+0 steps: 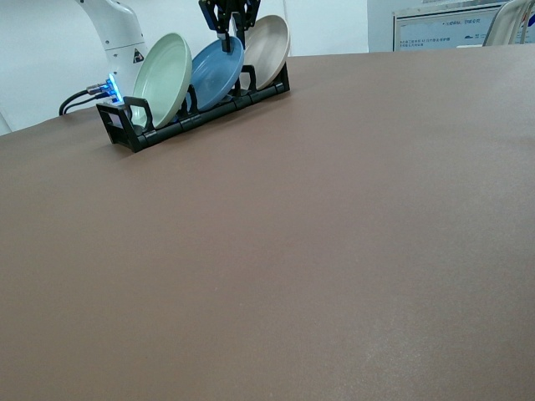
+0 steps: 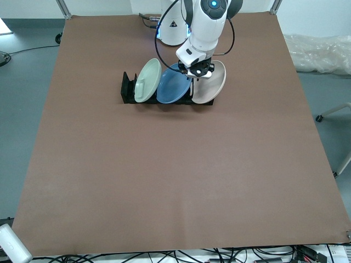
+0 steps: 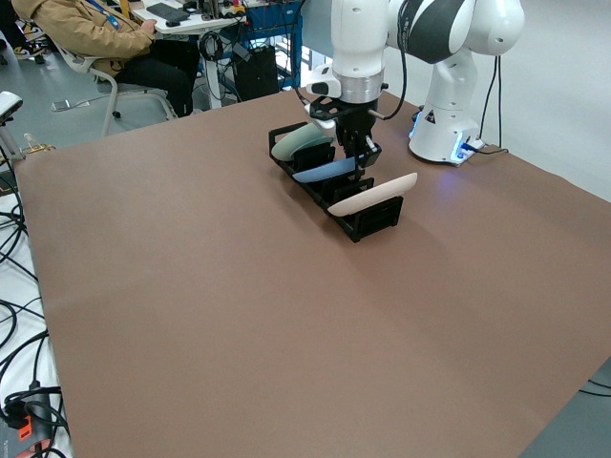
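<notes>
A black rack [image 1: 167, 129] holds three plates upright near the back of the table: a pale green plate [image 2: 146, 79], a blue plate [image 2: 171, 87] and a white plate [image 2: 211, 82]. My gripper [image 1: 231, 38] is at the top of the blue plate, its fingers pointing down around the rim, seen in the top view. Whether it is closed on the rim I cannot tell. In the left and right views my wrist hides much of the fingers.
The brown table [image 2: 181, 170] is bare in front of the rack. The arm's base [image 3: 439, 129] stands behind the rack, with cables nearby.
</notes>
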